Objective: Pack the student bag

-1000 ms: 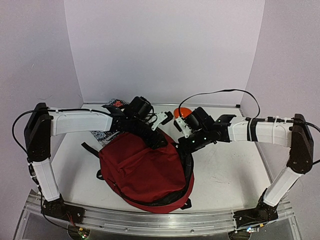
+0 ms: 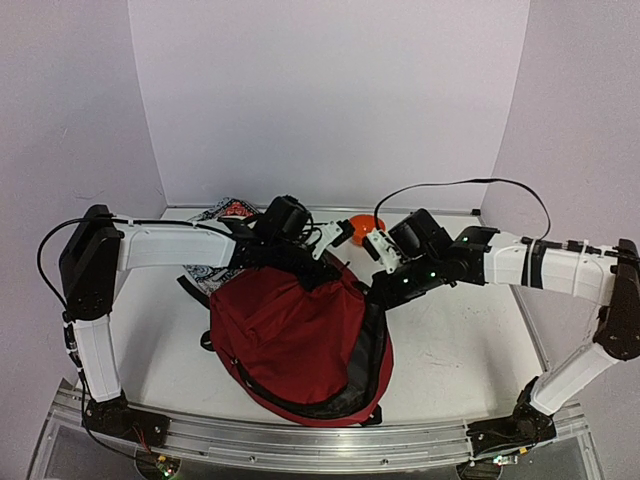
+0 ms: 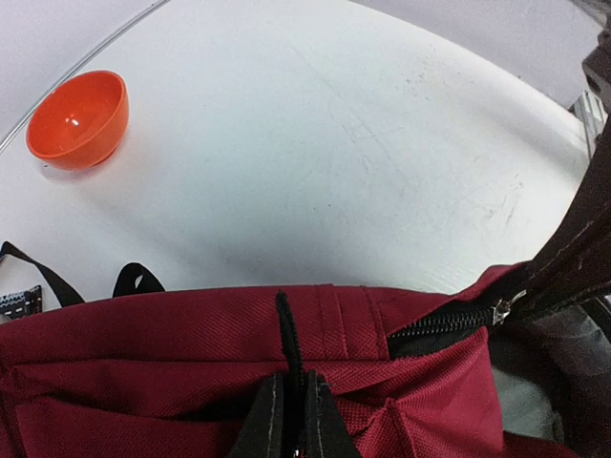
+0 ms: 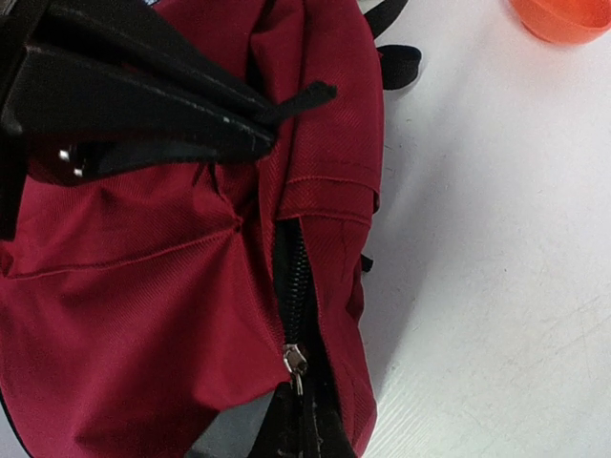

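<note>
A dark red bag (image 2: pixel 285 335) lies on the table, its black zipper (image 3: pixel 434 329) partly parted and grey lining showing behind it. At its upper edge, my left gripper is shut on a thin black strip (image 3: pixel 289 329), which sticks out past the fingertips. Close by on the right, my right gripper is shut on the pull of the silver zipper slider (image 4: pixel 294 359). Zipper teeth run meshed above the slider in the right wrist view. The bag's contents are hidden.
An orange bowl (image 2: pixel 367 229) stands at the back of the table. Patterned cloth (image 2: pixel 205 277) with black and red parts lies behind the bag at left. The white table (image 2: pixel 460 345) is clear on the right. Both grippers are close together.
My right gripper has moved slightly right, and the bag has shifted and stretched that way with it. A grey-black patch now shows at the bag's lower right. The left gripper stays near the top edge.
</note>
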